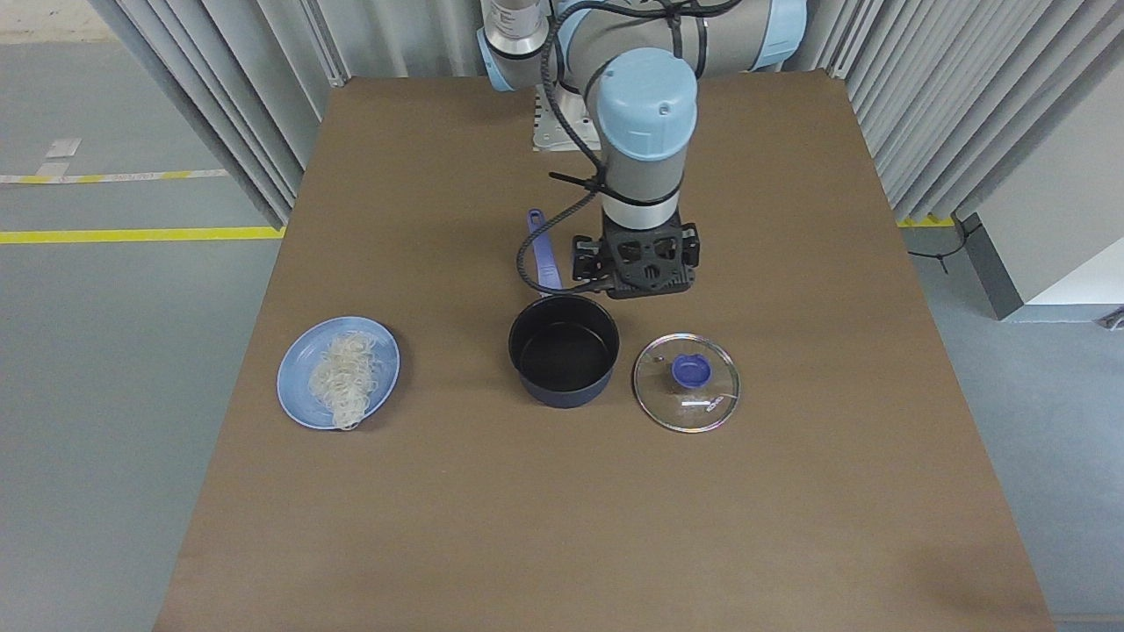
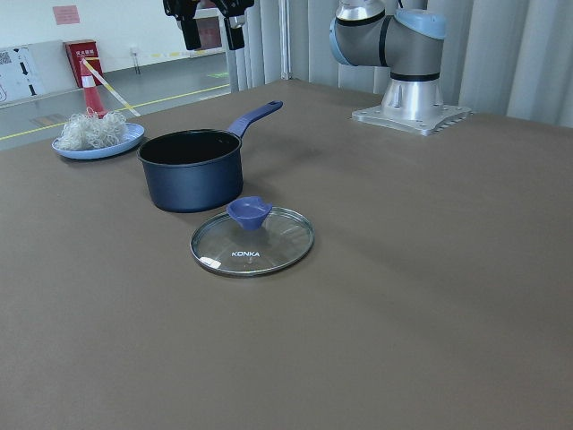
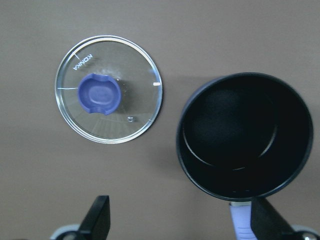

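A dark saucepan (image 1: pixel 564 353) with a purple handle (image 1: pixel 543 253) stands mid-table. The glass lid (image 1: pixel 690 405) with a blue knob (image 2: pixel 249 210) lies beside it, flat on the table. My gripper (image 2: pixel 212 31) hangs high above the pan's handle side, fingers apart with nothing between them; in the wrist view its fingers show at the bottom edge, with part of the handle hidden under the right one.
A blue plate (image 1: pixel 300 390) of white noodles (image 1: pixel 348 374) sits left of the pan. The arm's base (image 2: pixel 414 116) is at the table's back. The near and right parts of the table (image 1: pixel 632 527) are clear.
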